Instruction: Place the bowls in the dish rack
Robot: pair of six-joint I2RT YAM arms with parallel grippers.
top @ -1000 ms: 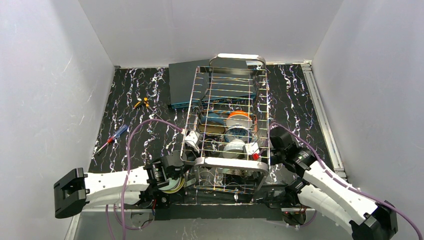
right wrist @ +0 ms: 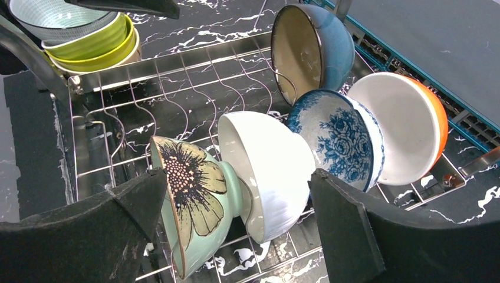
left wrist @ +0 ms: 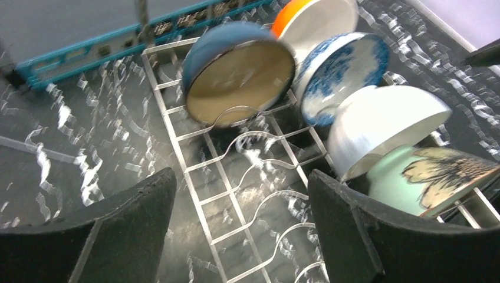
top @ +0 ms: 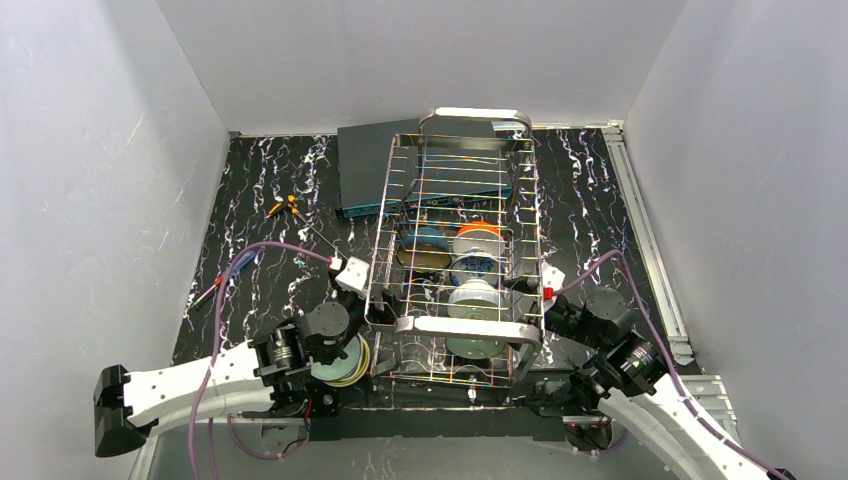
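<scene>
The two-tier metal dish rack (top: pixel 465 325) holds five bowls below: blue-tan (right wrist: pixel 339 44), orange-white (right wrist: pixel 398 127), blue-floral (right wrist: pixel 342 147), white (right wrist: pixel 265 177) and green flower-patterned (right wrist: pixel 197 209), all tilted on their sides. At left front, outside the rack, sits a stack of bowls (right wrist: pixel 91 44), yellow-green among them. My left gripper is open at the rack's left side, its fingers above empty slots and floor. My right gripper is open at the right side, its fingers before the green and white bowls in view, nothing visibly held.
A dark flat unit (top: pixel 365 160) lies behind the rack. Pliers (top: pixel 285 206) and a screwdriver (top: pixel 240 265) lie on the left floor. Grey walls enclose the area; floor at back right is clear.
Both grippers have moved outward from within the rack toward its sides, the left one leftward and the right one rightward. The rack and bowls look the same.
</scene>
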